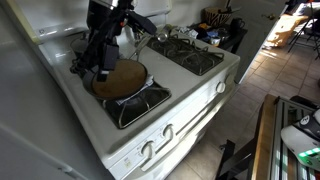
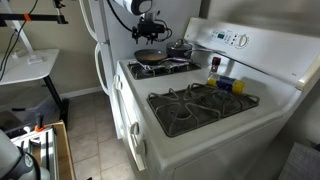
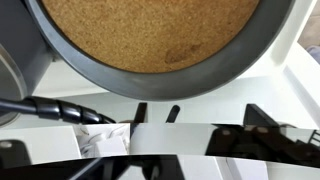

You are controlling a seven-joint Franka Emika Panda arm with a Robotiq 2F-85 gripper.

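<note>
A round pan with a brown inside [image 1: 122, 78] sits on the stove's near-left burner. In the wrist view, the pan [image 3: 165, 25] fills the upper part, its grey rim curving across the picture. My gripper [image 1: 88, 74] hangs over the stove's left end, beside the pan's left edge. It stands open, and nothing shows between its fingers. In the second exterior view, the gripper is small and lies just above the pan [image 2: 150, 57]; whether it touches the rim cannot be made out. The lower wrist view is broken up and hard to read.
A dark lidded pot [image 2: 180, 48] stands behind the pan. Small bottles and a yellow item [image 2: 237, 86] stand at the back of the stove. The front burner grate [image 2: 200, 108] is empty. Knobs [image 1: 147, 150] line the stove's front edge.
</note>
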